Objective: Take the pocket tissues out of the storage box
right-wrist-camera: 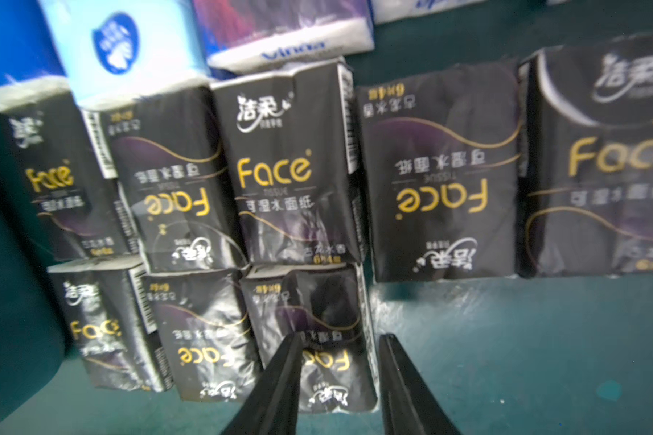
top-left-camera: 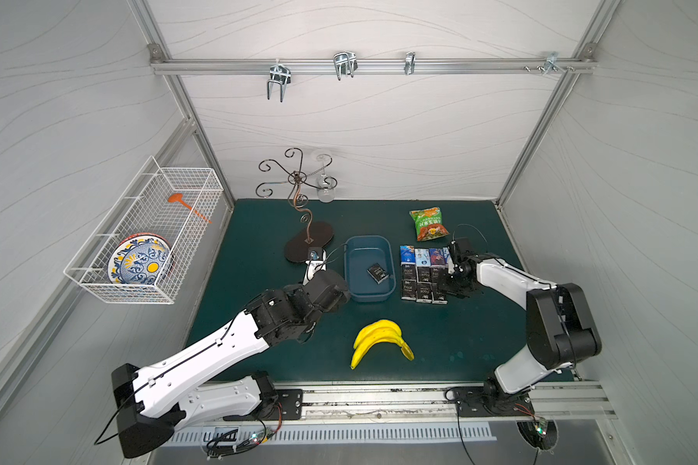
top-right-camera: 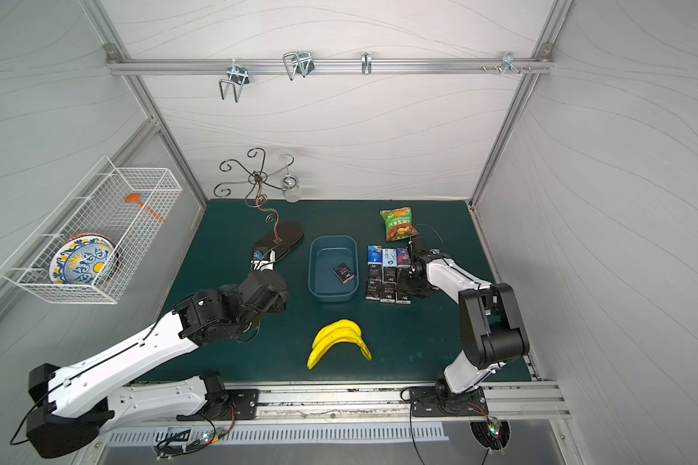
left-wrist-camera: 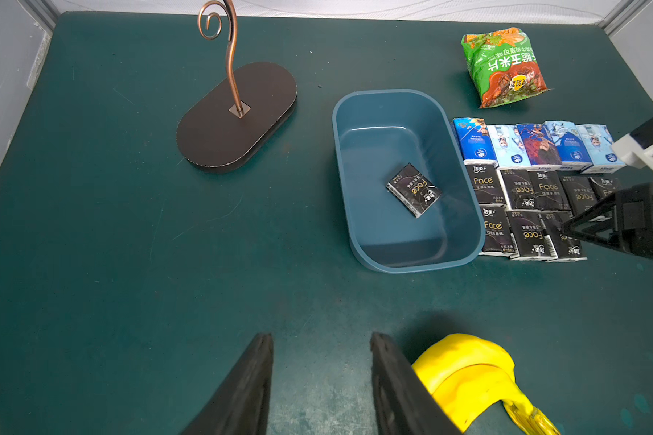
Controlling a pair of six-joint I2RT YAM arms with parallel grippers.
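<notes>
One black Face tissue pack (left-wrist-camera: 413,189) lies inside the blue storage box (left-wrist-camera: 407,259), toward its middle. To the box's right, rows of black Face packs (right-wrist-camera: 290,166) and blue and white packs (left-wrist-camera: 508,145) lie on the table. My left gripper is raised left of and in front of the box, its fingers apart and empty. My right gripper hangs low over the front row of black packs at its right end, fingers apart, with nothing visibly held.
Bananas (top-left-camera: 380,334) lie in front of the box. A green snack bag (top-left-camera: 429,223) lies behind the packs. A metal scroll stand (left-wrist-camera: 235,130) stands back left, and a wire basket (top-left-camera: 116,288) hangs at left. The table's left part is otherwise clear.
</notes>
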